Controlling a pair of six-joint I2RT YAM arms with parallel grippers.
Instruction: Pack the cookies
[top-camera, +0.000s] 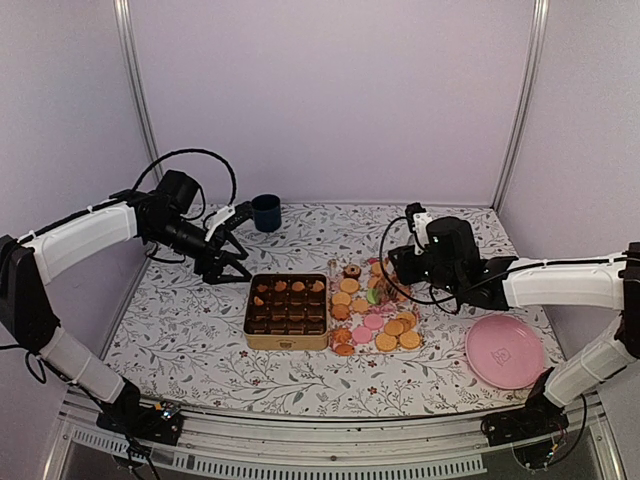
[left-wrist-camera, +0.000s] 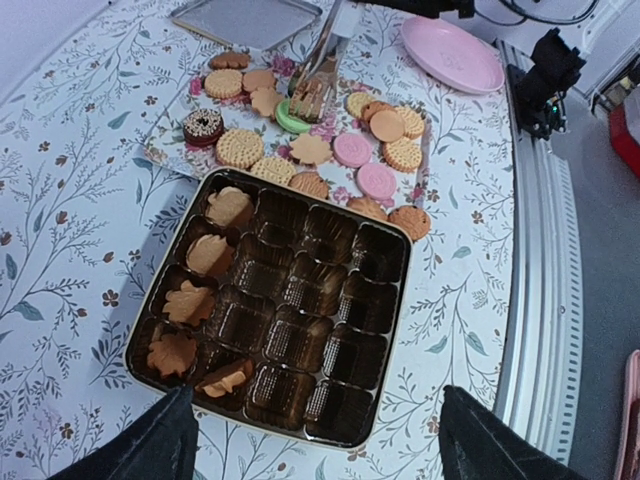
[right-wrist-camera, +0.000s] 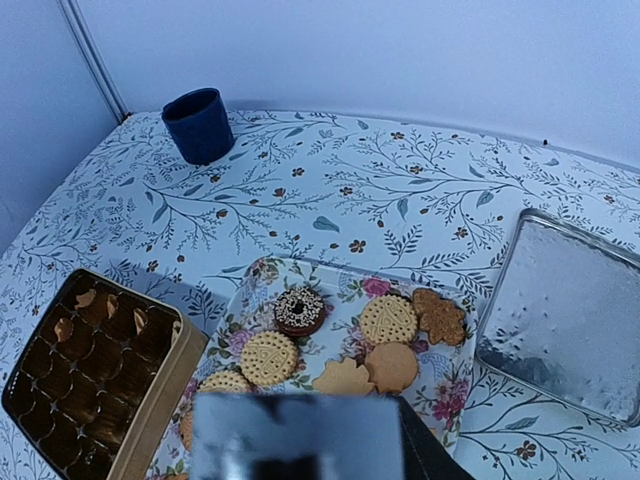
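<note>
The compartmented brown cookie box (top-camera: 286, 338) holds several cookies along its left and near compartments in the left wrist view. To its right lies a floral tray (right-wrist-camera: 450, 400) of assorted cookies, including a green ring (left-wrist-camera: 290, 122). My right gripper is low over that tray beside the green ring, shut on what looks like a brown cookie, though its fingertips are small and partly blurred. My left gripper (top-camera: 222, 265) stands open above the table, left and behind the box, with nothing between its fingers.
A metal tray (right-wrist-camera: 555, 320) lies behind and right of the cookie tray, a pink plate (top-camera: 505, 352) at the front right, and a dark blue cup (top-camera: 266, 212) at the back. The table's left side is clear.
</note>
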